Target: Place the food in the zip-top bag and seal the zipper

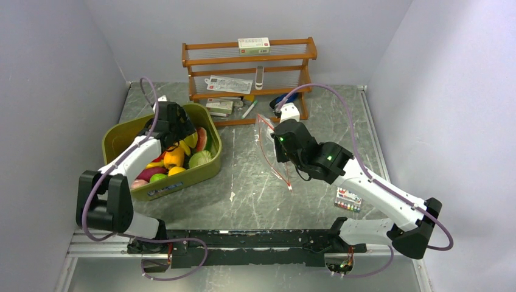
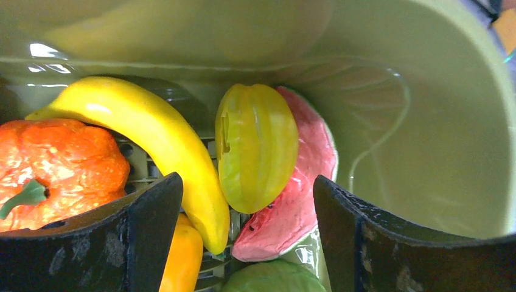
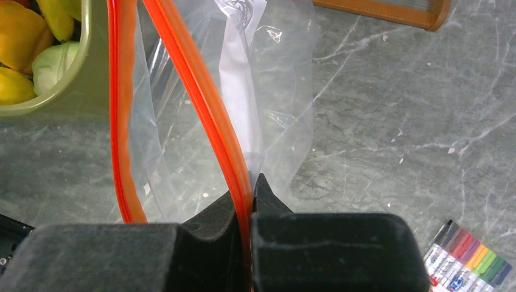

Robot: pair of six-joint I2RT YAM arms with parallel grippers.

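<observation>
The clear zip top bag [image 3: 286,121] hangs open-mouthed with its orange zipper strips spread apart. My right gripper is shut on one orange strip of the bag, partway along it. Inside the green bin, my left gripper is open over the food, its fingers wide apart. A ribbed yellow-green fruit [image 2: 261,146] shows in the gap between them, with no visible contact. Around it lie a banana [image 2: 152,118], a watermelon slice [image 2: 283,225], an orange pumpkin [image 2: 67,164] and a yellow pepper [image 2: 182,258].
The bin's wall [image 1: 210,170] rises round the food on the left of the table. A wooden rack [image 1: 243,61] with small boxes stands at the back. Markers [image 1: 348,199] lie at the right. Between bin and bag the table is clear.
</observation>
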